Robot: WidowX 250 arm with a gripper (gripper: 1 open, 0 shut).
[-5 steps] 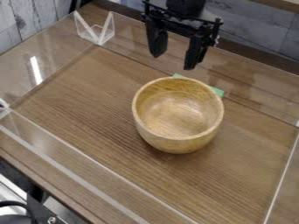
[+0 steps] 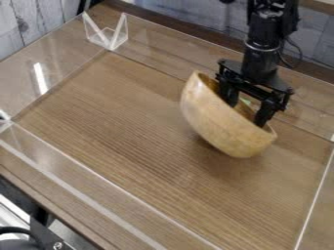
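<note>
My gripper [image 2: 253, 90], black, reaches down from the top right over a large tan wooden bowl [image 2: 220, 122], its fingers at the bowl's upper right part. The bowl is tipped steeply on the wooden table. The fingers overlap the bowl and partly hide it, and whether they touch it is hard to tell. A small green piece [image 2: 245, 104] shows partly behind the fingers.
A clear V-shaped plastic piece [image 2: 107, 34] stands at the back left. The table [image 2: 92, 146] is clear on the left and in the front. A grey, weathered wood-look wall stands beyond the back left edge.
My gripper has come down and forward to the bowl, which has gone from lying flat to tipped steeply. The green piece is now mostly hidden.
</note>
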